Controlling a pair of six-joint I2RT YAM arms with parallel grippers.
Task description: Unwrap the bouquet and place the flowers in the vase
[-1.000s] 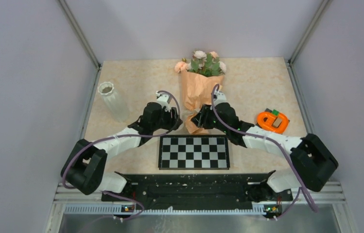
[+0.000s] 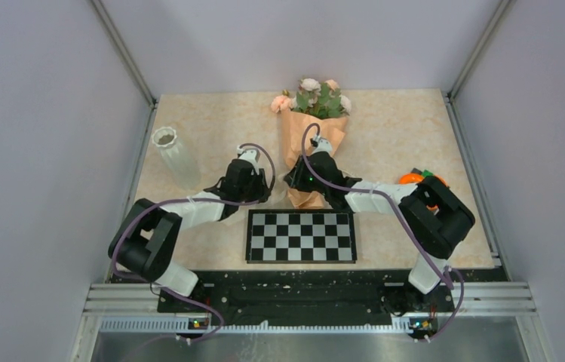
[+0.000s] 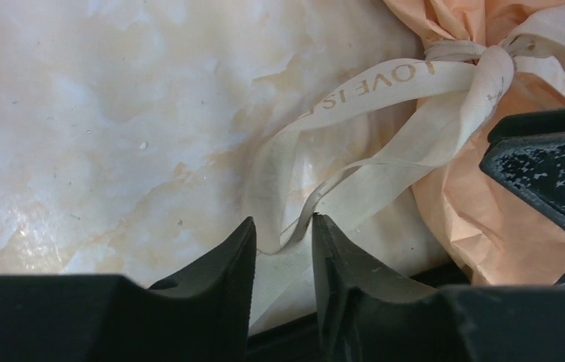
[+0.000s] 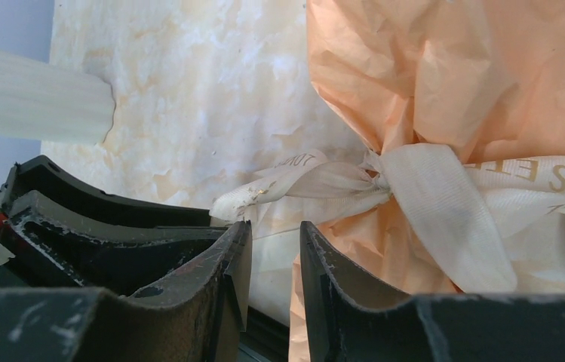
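In the top view, the flowers are wrapped in peach paper and lie at the back middle. A cream ribbon with printed letters is knotted round the wrap's narrow part. My left gripper stands part open at the ribbon's loose loop, left of the wrap; a strand shows between its fingertips, with no grip visible. Over the wrap's lower part, my right gripper is also part open, with ribbon beyond its fingertips. The pale ribbed vase stands at the left, clear of both arms.
A checkered board in a black frame lies just in front of the wrap's lower end. Orange and green items sit at the right, partly behind my right arm. The back right of the table is clear.
My right arm has moved left, bringing its gripper farther over the wrap towards the left one. The left gripper has shifted only slightly. The flowers and vase have stayed put.
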